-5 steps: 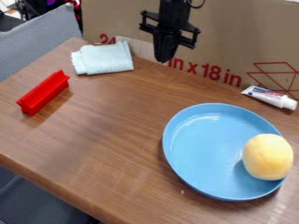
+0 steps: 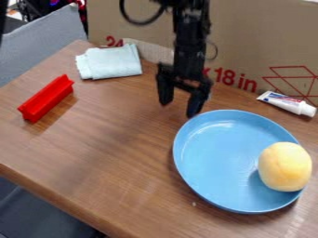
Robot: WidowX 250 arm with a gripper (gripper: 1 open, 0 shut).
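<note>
My black gripper hangs open and somewhat blurred above the middle back of the wooden table, nothing visible between its fingers. In front of it and to the right lies a blue plate with a round yellow object on its right part. A red bar-shaped object lies at the left. A folded pale blue cloth lies at the back left, and a toothpaste tube at the back right, behind the plate.
A large cardboard panel stands along the back edge. The table's centre and front left are bare. A grey surface lies beyond the left edge.
The gripper has come down and forward from in front of the cardboard toward the table, nearer the plate. The objects have stayed where they were.
</note>
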